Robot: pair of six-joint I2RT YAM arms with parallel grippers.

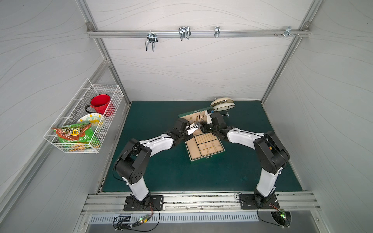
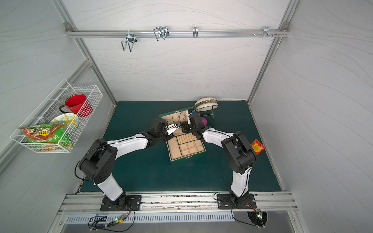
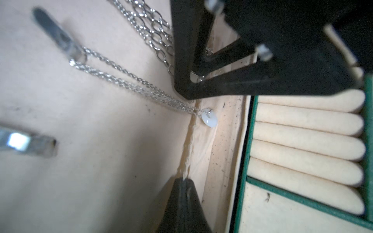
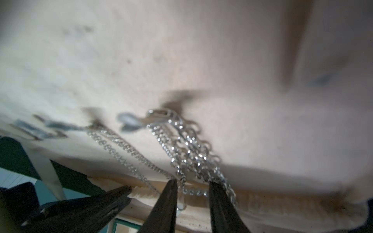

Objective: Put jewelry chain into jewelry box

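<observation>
The jewelry box [image 1: 195,155] stands open, its lid raised at the back. Inside the lid, a thick silver chain [image 4: 190,147] hangs over a small hook [image 4: 134,122], near my open right gripper. Strands of chain show between the right fingertips, which stand apart. A finer chain [image 3: 136,86] with a white pendant [image 3: 209,118] hangs from a neighbouring hook [image 3: 58,35]; the pendant lies at the lid's lower edge. My left gripper is shut below that pendant, with nothing visible between its fingers and apart from the chain.
Ring rolls [image 3: 307,132] and compartments fill the box's front half. Both grippers are close together over the lid. A cream dome-shaped item [image 2: 206,104] and a purple object [image 2: 204,121] stand beside the box. The front of the green table [image 1: 186,178] is clear.
</observation>
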